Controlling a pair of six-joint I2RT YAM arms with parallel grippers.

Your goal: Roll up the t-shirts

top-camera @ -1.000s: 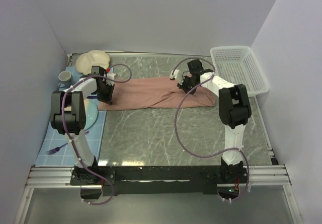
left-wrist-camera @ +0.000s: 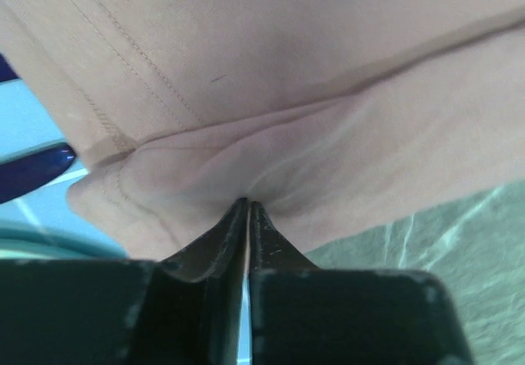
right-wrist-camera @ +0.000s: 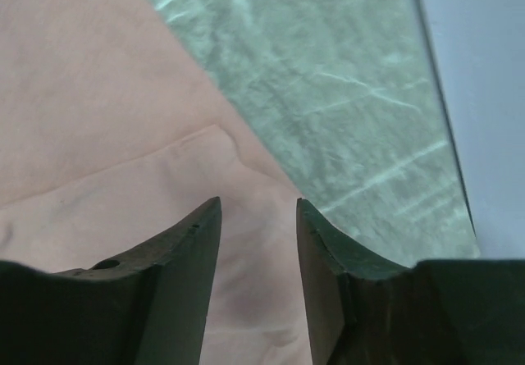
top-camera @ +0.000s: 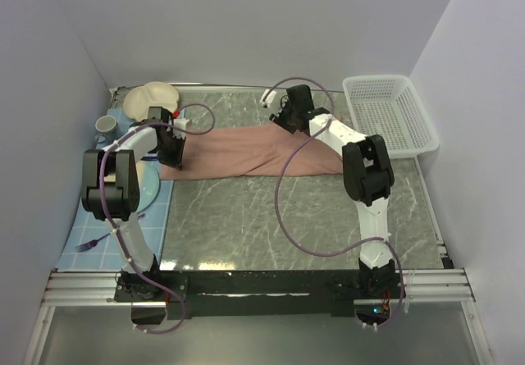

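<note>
A pinkish-brown t shirt lies stretched out sideways in a long strip, with folds towards its right end. At its left end, my left gripper is low on the cloth near the front corner. In the left wrist view its fingers are almost together, with a thin sliver of cloth between them and creases running out from the tips. My right gripper is open over the back edge of the shirt; its fingers stand apart with the folded cloth showing below and between them. Whether they touch it cannot be told.
A white basket stands at the back right. On the left, a blue mat holds a cream plate, a grey mug, a teal plate and a purple fork. The marble table is clear in front of the shirt.
My right gripper has moved back and to the left along the shirt, and the cloth's right end has shifted slightly left. The left arm has not moved.
</note>
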